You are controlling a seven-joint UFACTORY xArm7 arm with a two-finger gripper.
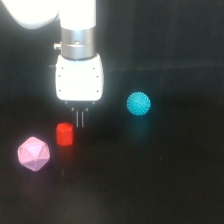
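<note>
A small red block (65, 134) stands on the dark table at the left. Just above it in the picture and slightly to its right is my white gripper (80, 118), pointing down. Its two thin fingers are close together with a narrow dark gap, and nothing shows between them. Whether they are fully shut is unclear. A pink faceted ball (33, 154) rests to the left of the red block and nearer the camera. Over on the right sits a blue, bumpy ball (138, 103), well apart from the gripper.
The dark table (150, 180) is otherwise bare across the front and the right side. Close to the gripper, the red block and pink ball leave little room on the left.
</note>
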